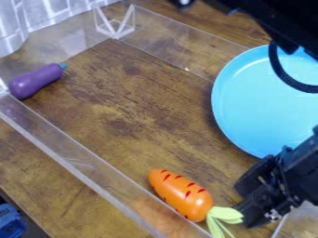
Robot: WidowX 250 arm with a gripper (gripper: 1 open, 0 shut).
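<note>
An orange toy carrot (180, 191) with red marks and pale green leaves lies on the wooden surface at the bottom centre. A purple toy eggplant (35, 82) lies at the upper left. A light blue plate (255, 112) rests at the right, partly hidden under the dark arm. The black gripper (258, 195) is low at the bottom right, just right of the carrot's leafy end. Its fingertips are dark and crowded, so whether it is open or shut cannot be told.
Clear plastic walls border the wooden surface (125, 112) on the left and back. The middle of the surface is bare. A blue object (7, 223) is at the lower left edge. Dark arm parts fill the top right.
</note>
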